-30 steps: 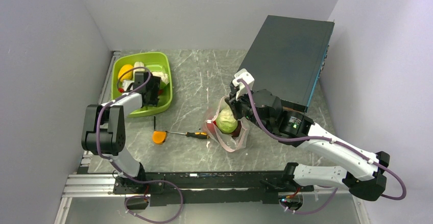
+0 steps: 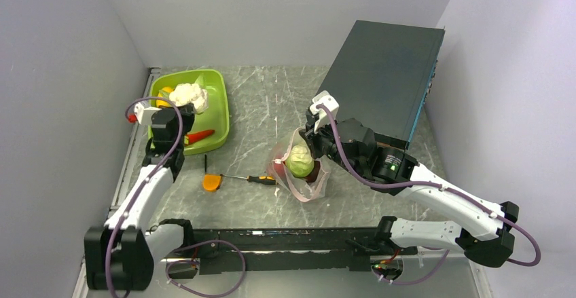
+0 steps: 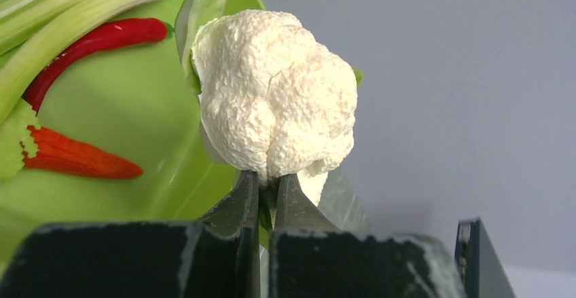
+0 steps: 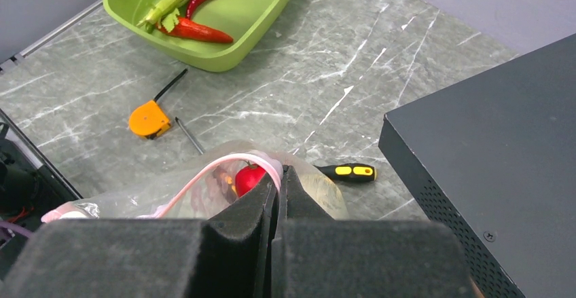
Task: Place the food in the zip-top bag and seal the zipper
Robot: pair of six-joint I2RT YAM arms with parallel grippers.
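A white cauliflower (image 3: pixel 275 91) is gripped by its stem in my left gripper, raised over the green basin (image 2: pixel 217 111). Red peppers (image 3: pixel 81 159) and pale celery (image 3: pixel 75 23) lie on the basin floor. At the table's middle front stands the clear zip top bag (image 2: pixel 314 191), its mouth open, with a cabbage (image 2: pixel 299 162) and a tomato (image 4: pixel 248 178) inside. The pink zipper rim (image 4: pixel 231 157) is pinched between the fingertips of my right gripper, which is shut at the bag's back edge.
An orange tape measure (image 2: pixel 212 182) and a screwdriver (image 2: pixel 261 180) lie between basin and bag. A large dark metal box (image 2: pixel 387 74) fills the back right. Bare marble tabletop (image 2: pixel 255 101) stretches between basin and box.
The left arm has risen out of the basin and shifted left, bringing the cauliflower up with it. My right arm and the bag stay in place.
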